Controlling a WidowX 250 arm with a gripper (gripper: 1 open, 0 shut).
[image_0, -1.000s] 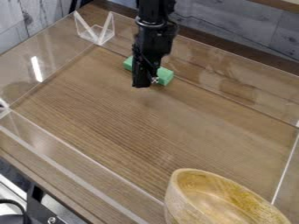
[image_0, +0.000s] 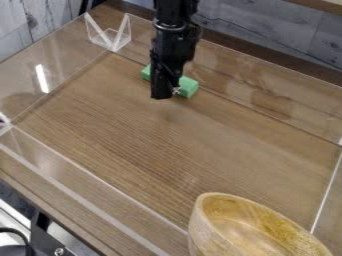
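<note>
The black robot arm hangs from the top centre, its gripper (image_0: 166, 88) low over the wooden table at the upper middle. A green object (image_0: 185, 86) lies just behind and right of the gripper, partly hidden by it. Whether the gripper touches it, or holds anything, I cannot tell.
A large cream-yellow bowl (image_0: 251, 230) sits at the front right edge. Clear plastic holders stand at the back left and left edge. The middle and right of the wooden table are otherwise clear. A grey wall runs along the back right.
</note>
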